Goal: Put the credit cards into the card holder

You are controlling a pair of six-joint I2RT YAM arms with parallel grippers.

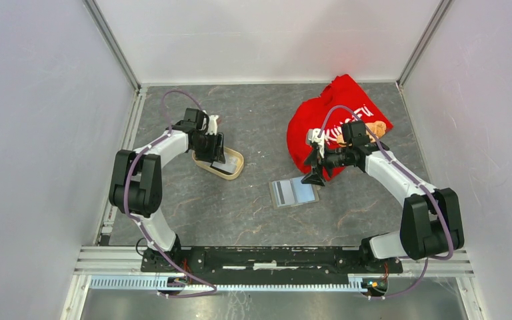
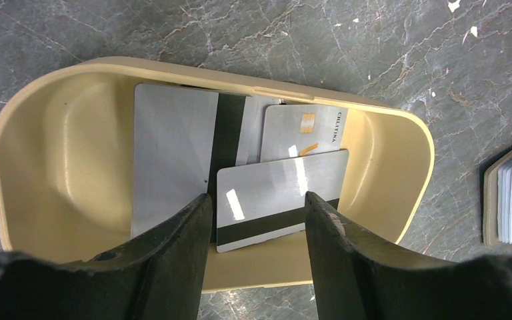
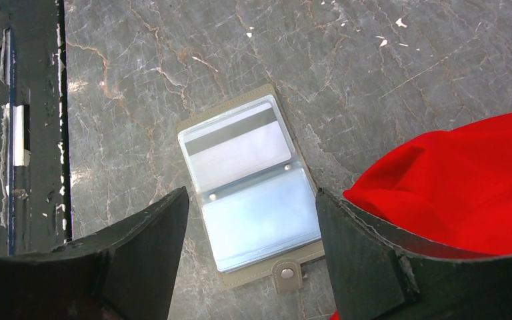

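My left gripper is open low over a cream oval tray [image 2: 60,153] of overlapping cards: a large silver card [image 2: 170,153], a chip card [image 2: 293,127] and a striped card [image 2: 277,187] between its fingertips in the left wrist view, with nothing visibly held. The card holder [image 1: 293,192] lies open at centre right, with clear sleeves and a snap strap, a dark-striped pale insert [image 3: 237,160] in one sleeve. My right gripper hangs open above the holder's back right corner, with nothing between its fingers.
A red cloth [image 1: 310,120] with white lettering covers the back right of the grey table [image 1: 240,213], beside the holder. The front left of the table is clear. Walls border the sides and back.
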